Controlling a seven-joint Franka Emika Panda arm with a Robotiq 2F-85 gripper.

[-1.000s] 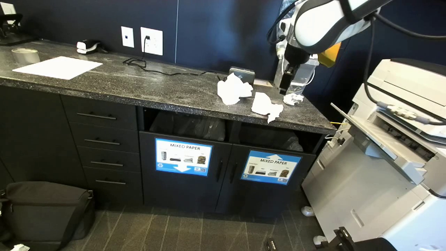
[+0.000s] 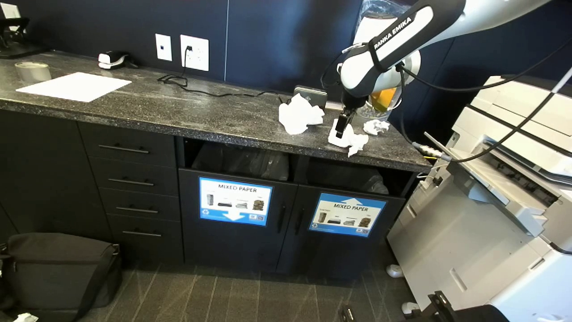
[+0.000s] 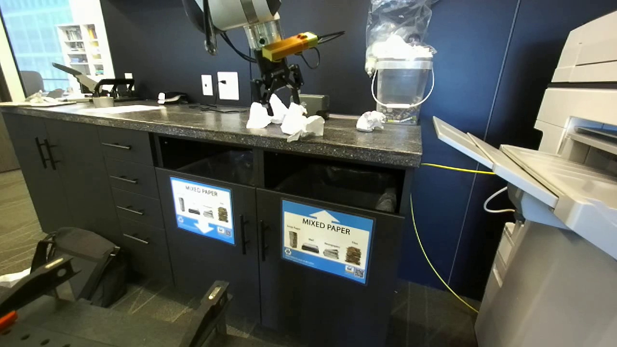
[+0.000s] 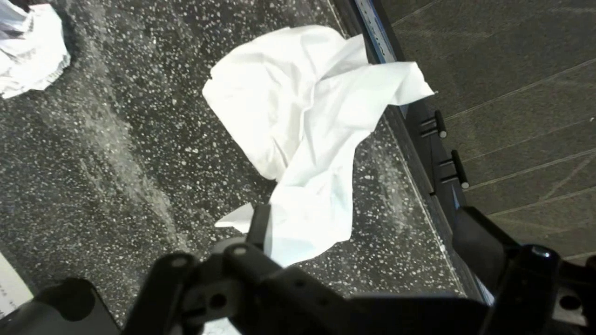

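My gripper point(image 2: 341, 132) is low over the counter with its fingers apart. Under it, near the counter's front edge, lies a crumpled white paper point(image 4: 301, 106). The wrist view has one of its fingers point(image 4: 260, 226) against the lower part of this paper, while the other stands off to the right past the counter edge. A second white crumpled paper point(image 2: 298, 114) rests to the left on the counter. To the right sits a smaller, tightly balled paper point(image 3: 370, 121). In exterior view 2 the gripper partly hides the papers behind it.
Below the counter are two open bin slots point(image 3: 338, 182) with mixed paper signs. A clear bucket point(image 3: 402, 86) stands at the back right, and a dark box point(image 2: 311, 95) is against the wall. A flat white sheet point(image 2: 75, 86) lies far left. The counter's middle is clear.
The gripper has come down and to the left, from above the small paper ball to the white paper near the edge. That paper has shifted slightly to the right.
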